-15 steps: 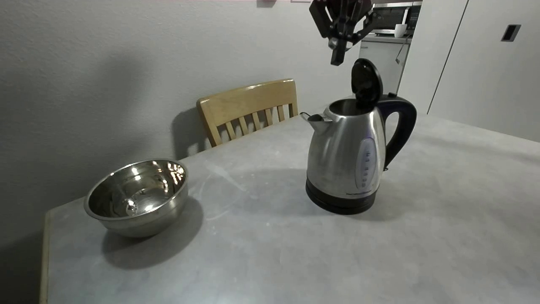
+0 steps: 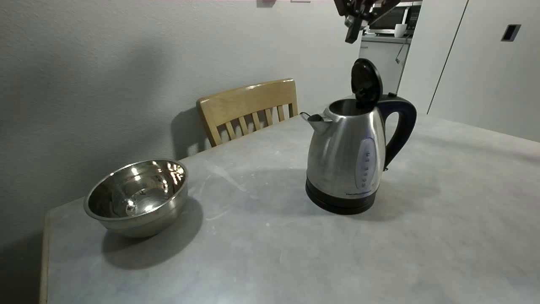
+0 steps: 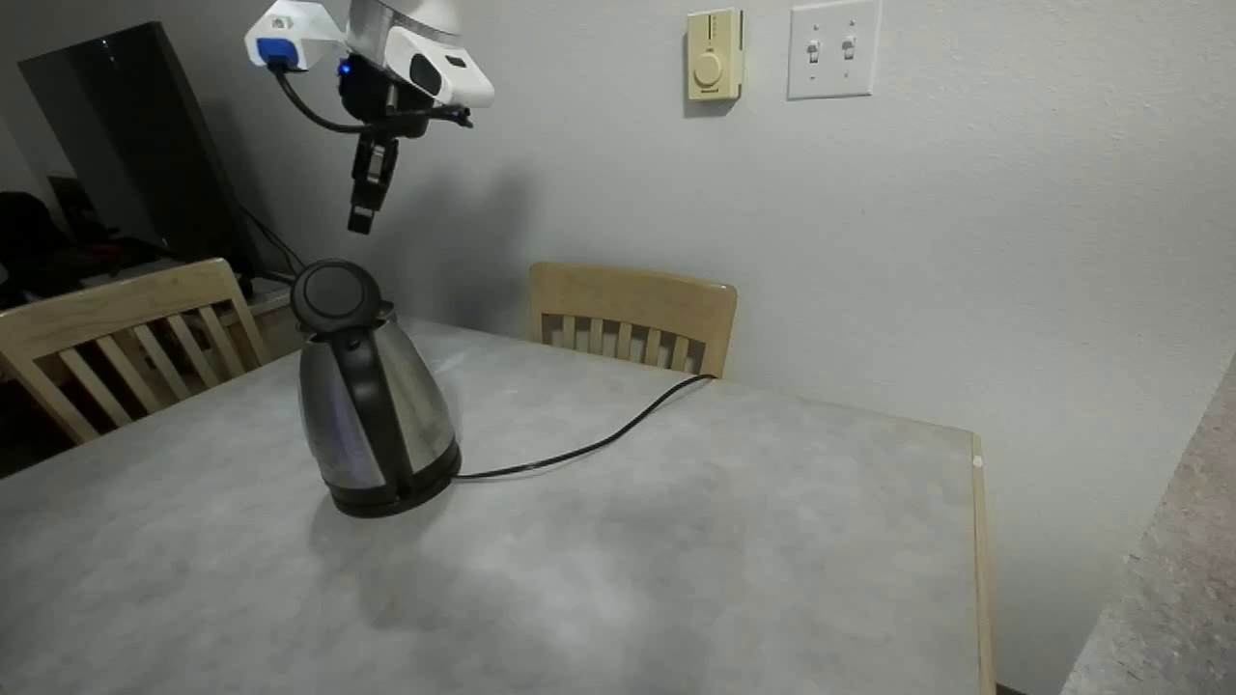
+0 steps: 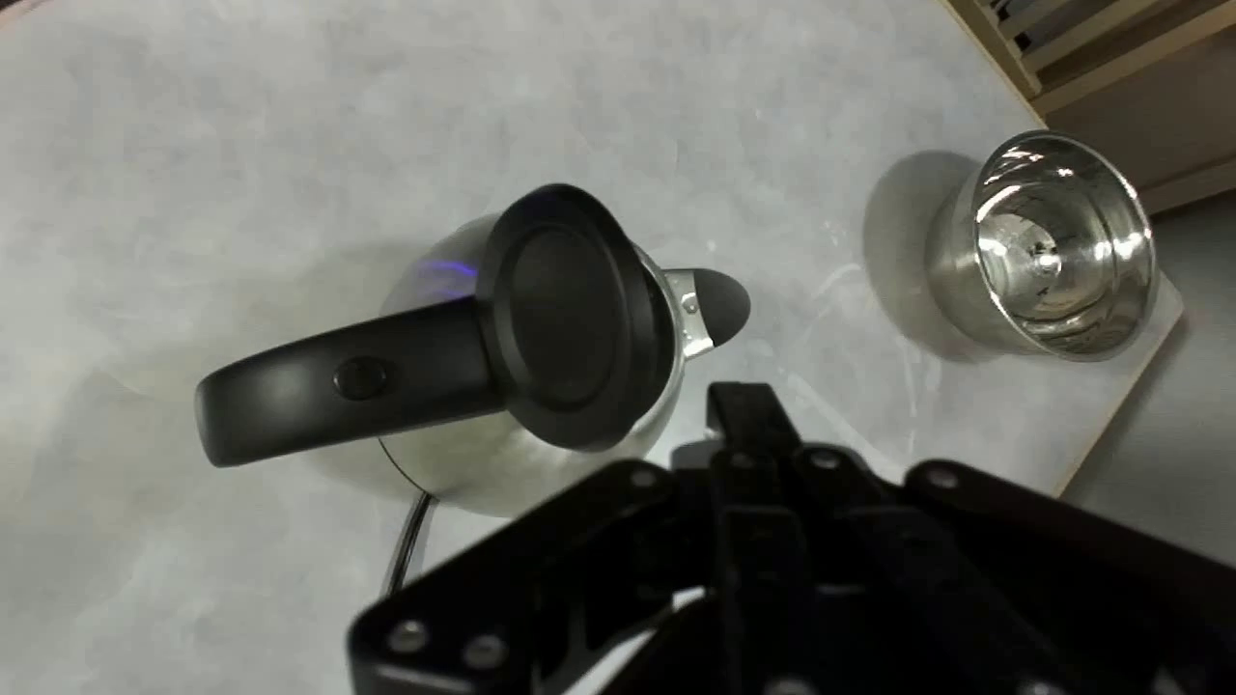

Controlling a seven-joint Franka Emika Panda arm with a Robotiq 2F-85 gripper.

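Note:
A steel electric kettle [image 2: 342, 157] with a black base and handle [image 2: 402, 124] stands upright on the grey table. Its black lid [image 2: 366, 81] is raised, nearly vertical, leaving the mouth uncovered. My gripper [image 2: 352, 36] hangs in the air above the kettle, shut, with nothing showing between its fingers. In exterior view 2 the gripper [image 3: 361, 218] is just above the lid [image 3: 336, 295] and apart from it. From the wrist, the kettle's lid [image 4: 564, 319] and handle [image 4: 348, 382] lie to the left of the gripper.
A shiny steel bowl [image 2: 136, 197] sits near the table's corner, on the spout side of the kettle. A black cord [image 3: 591, 446] runs from the kettle's base across the table. Wooden chairs [image 3: 632, 307] stand at the edge. Much of the tabletop [image 3: 718, 544] is clear.
In exterior view 1 my gripper has risen and shifted to the right, staying shut. The kettle, its raised lid and the bowl have not moved.

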